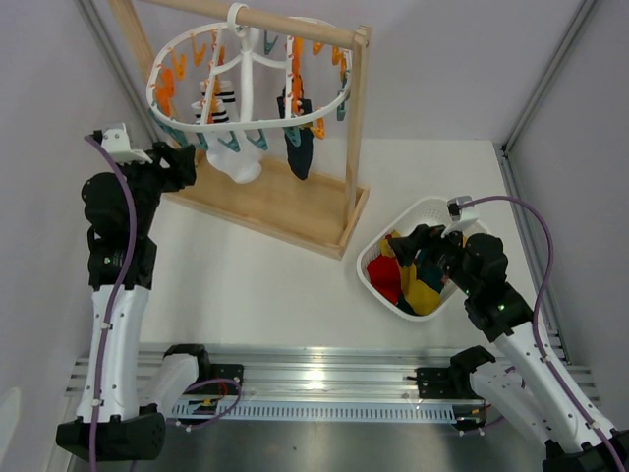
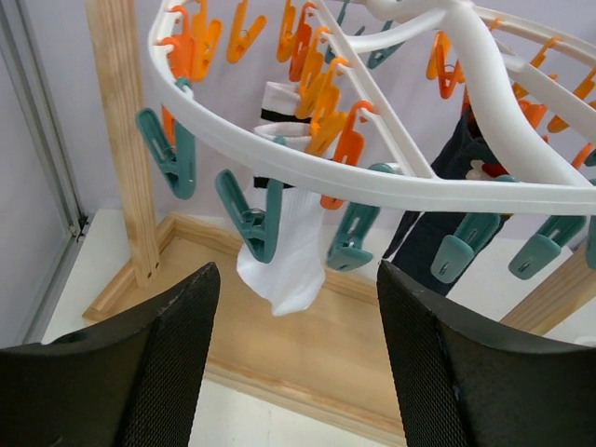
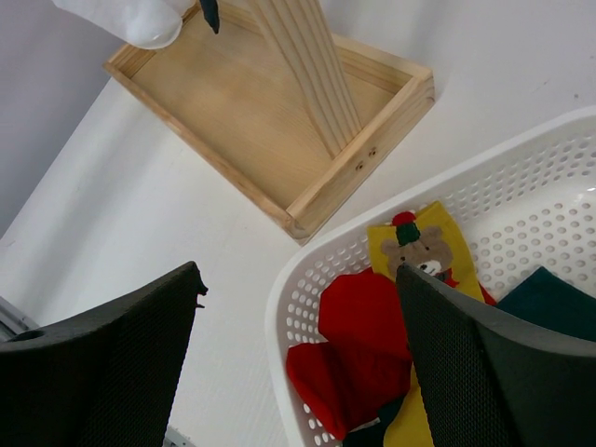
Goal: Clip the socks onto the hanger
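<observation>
A round white clip hanger (image 1: 251, 123) hangs from a wooden frame, with white socks (image 2: 284, 275) and a dark sock (image 1: 300, 147) hanging among its orange and teal clips. My left gripper (image 1: 184, 167) stands open at the hanger's left, facing the clips (image 2: 256, 223), nothing between its fingers. My right gripper (image 1: 413, 243) is over the white basket (image 1: 378, 295), fingers apart and empty. Inside lie red socks (image 3: 358, 317), a yellow sock with a bear (image 3: 419, 247) and dark green fabric (image 3: 549, 307).
The hanger stand's wooden base (image 1: 275, 211) takes up the back left of the white table. The table surface (image 1: 256, 295) in front of the stand, left of the basket, is clear.
</observation>
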